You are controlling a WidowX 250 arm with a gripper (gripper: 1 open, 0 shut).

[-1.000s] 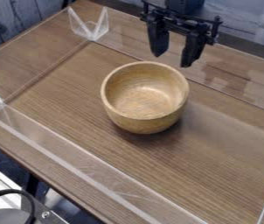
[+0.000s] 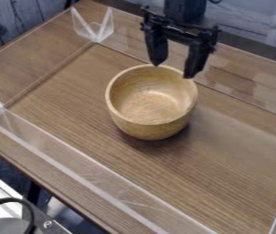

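Observation:
A round light wooden bowl (image 2: 151,105) sits empty in the middle of the wooden table (image 2: 214,183). Above its back rim hangs the black gripper (image 2: 175,57), pointing down, its two fingers apart on either side with nothing seen between them.
Clear plastic edging runs along the left and front of the table, with a small clear corner piece (image 2: 94,25) at the back left. A metal object with a black cable (image 2: 25,219) is at the bottom left. The table right of the bowl is clear.
The gripper has come lower toward the bowl over the last second and shifted slightly left. The bowl has not visibly moved.

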